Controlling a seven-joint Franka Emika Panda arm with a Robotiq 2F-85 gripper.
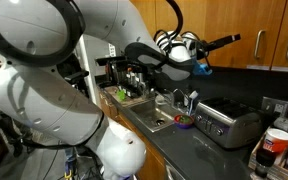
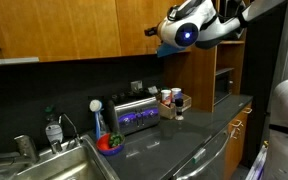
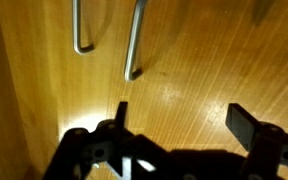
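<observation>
My gripper is open with nothing between its dark fingers, facing a wooden cabinet door (image 3: 199, 60) in the wrist view. A metal bar handle (image 3: 136, 38) runs up from the door's middle left, above and left of the gap between the fingers. A second handle (image 3: 78, 27) lies further left. Exterior view 1 has the gripper (image 1: 232, 41) raised high in front of the upper cabinets, left of the handle (image 1: 260, 45). In exterior view 2 the arm's wrist (image 2: 177, 32) is close to the cabinet front; the fingertips are hard to make out there.
Below the arm are a silver toaster (image 1: 227, 122), a sink (image 1: 156, 117) and a colourful bowl (image 1: 184, 122). A wooden rack (image 2: 174, 104) with cups stands to the toaster's right. The dark counter (image 2: 174, 150) in front is mostly clear.
</observation>
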